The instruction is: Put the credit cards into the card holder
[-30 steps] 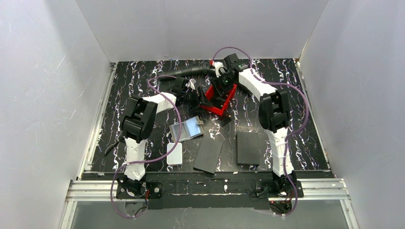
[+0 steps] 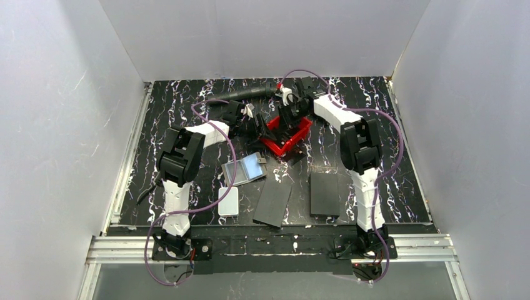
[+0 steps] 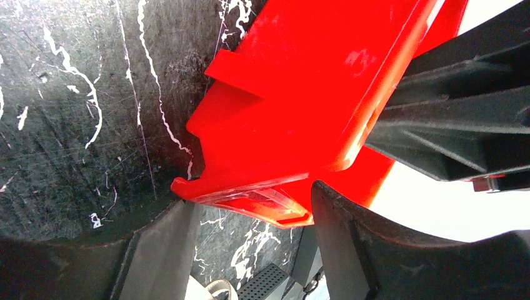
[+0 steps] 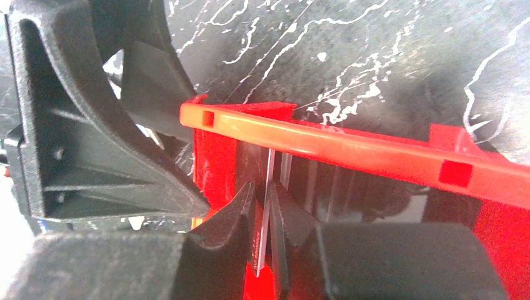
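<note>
A red open box (image 2: 304, 129) lies at the back middle of the table, between both arms. In the left wrist view my left gripper is shut on a corner of the red box (image 3: 300, 94), the wall lying between its fingers. Inside the box is my right gripper, a narrow gap between its fingertips. The thin edge of a clear card (image 4: 263, 231) stands in that gap, close to one finger. More thin card edges (image 4: 311, 184) stand beside it in the box. An opened holder with a blue pane (image 2: 252, 166) lies front-left of the box.
A small dark card (image 2: 295, 156) lies just in front of the box. Farther forward are a white rectangle (image 2: 229, 201) and two dark flat pieces (image 2: 272, 202). A dark tube (image 2: 244, 94) lies along the back. The table's right side is clear.
My right gripper moved lower into the box. The red box has turned slightly. My left arm has barely moved.
</note>
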